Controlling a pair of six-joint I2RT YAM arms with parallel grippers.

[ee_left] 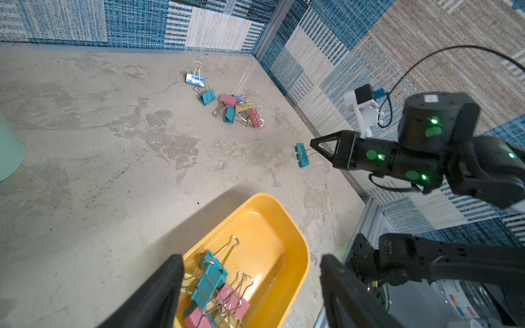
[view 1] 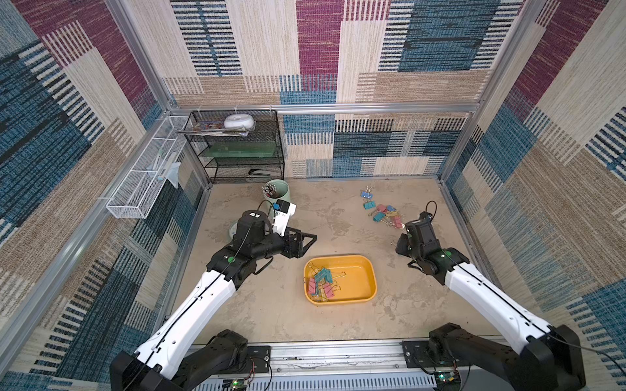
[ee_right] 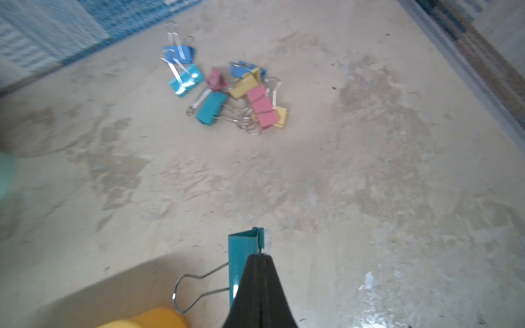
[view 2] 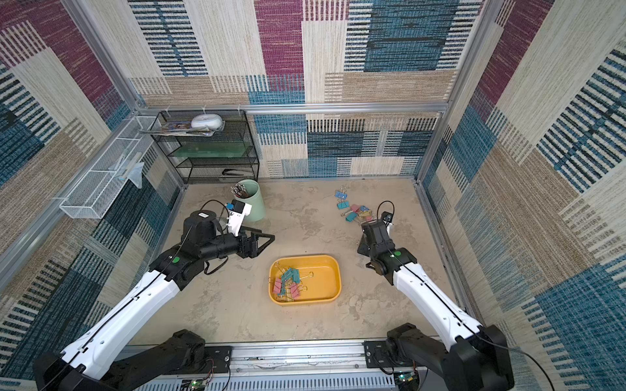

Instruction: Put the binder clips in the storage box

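A teal binder clip is pinched in my right gripper, one wire handle sticking out to the left; in the left wrist view this clip (ee_left: 301, 155) hangs off the right fingertips, clear of the table. Over the table, up and left of the box, my left gripper (view 1: 311, 241) stands open and empty. The yellow storage box (view 1: 358, 299) sits at the front middle, with several teal, pink and yellow clips (ee_left: 211, 284) at its left end. A loose cluster of blue, teal, pink and yellow clips (ee_right: 240, 90) lies toward the back right.
A green pen cup (view 2: 254, 198) stands behind the left gripper, with a black wire shelf (view 1: 240, 151) at the back left. A white mesh basket (view 1: 143, 185) hangs on the left wall. Table between the box and the loose clips is bare.
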